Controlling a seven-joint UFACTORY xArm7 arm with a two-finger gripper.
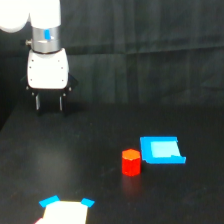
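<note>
A red block [131, 163], upright with an orange-red top, stands on the dark table right of centre. At the upper left hangs my gripper [49, 106], with its white hand pointing down. Two dark fingers stand apart beneath the hand, and nothing shows between them. The gripper is well above and to the left of the red block, not touching it. A light square [164, 150] edged with blue tape lies just right of the block and slightly behind it.
A pale sheet [65, 213] with blue tape [49, 201] at its corners lies at the front left, cut off by the frame's lower edge. Dark curtains [150, 50] hang at the back. Most of the table's middle and left is clear.
</note>
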